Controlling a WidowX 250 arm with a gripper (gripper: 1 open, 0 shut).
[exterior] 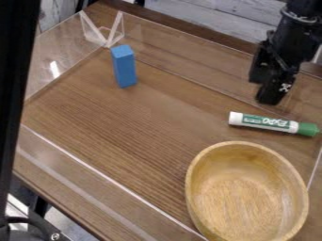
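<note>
My black gripper (272, 83) hangs at the upper right, open, above and behind a white tube with a green cap (265, 122), which lies flat on the wooden table. Below the tube, at the lower right, stands an empty round wooden bowl (246, 193). A blue block (124, 67) stands upright at the upper left.
The middle and left of the tabletop (120, 127) are otherwise clear. Clear plastic sheeting or panels edge the table at the left, with a clear plastic triangular bracket at the upper left.
</note>
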